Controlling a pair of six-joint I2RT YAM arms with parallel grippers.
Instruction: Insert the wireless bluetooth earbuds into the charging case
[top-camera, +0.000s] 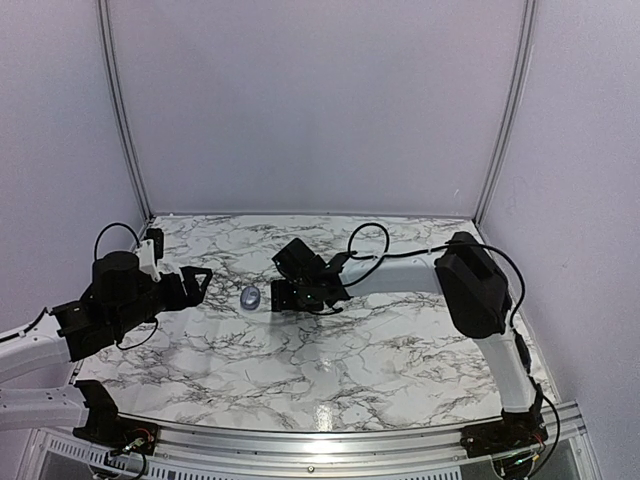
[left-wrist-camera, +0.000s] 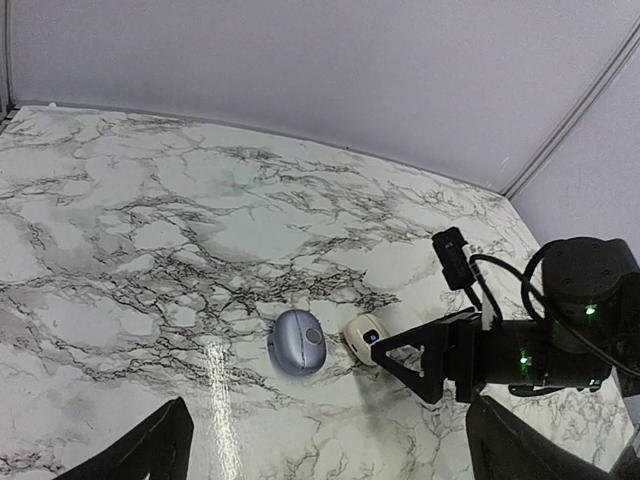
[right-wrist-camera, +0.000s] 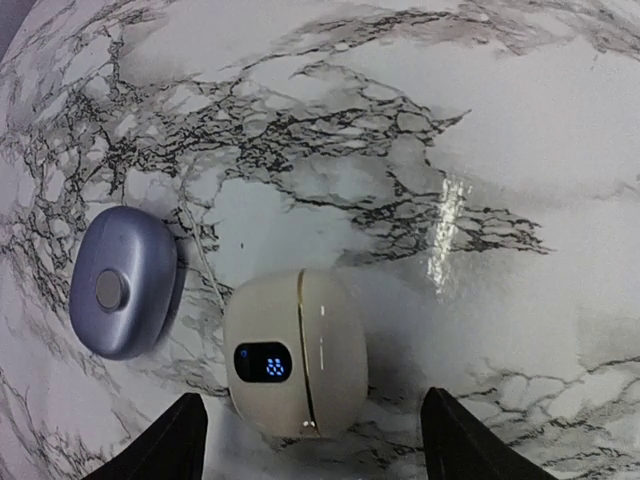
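A cream charging case (right-wrist-camera: 270, 340) with a gold seam and a lit display rests on the marble table, its lid closed. To its left in the right wrist view is a blue-lilac case (right-wrist-camera: 125, 280), also closed, with a round button. My right gripper is open, its fingers apart on either side of the cream case and clear of it. In the left wrist view the cream case (left-wrist-camera: 362, 335) shows just beyond the right fingertips. My left gripper (top-camera: 208, 280) stands open and empty at the table's left, above the surface. No earbuds are visible; the inside of both cases is hidden.
The marble table (top-camera: 400, 370) is bare around the two cases, with wide free room in front and behind. Pale walls close off the back and sides. A cable loops over the right forearm.
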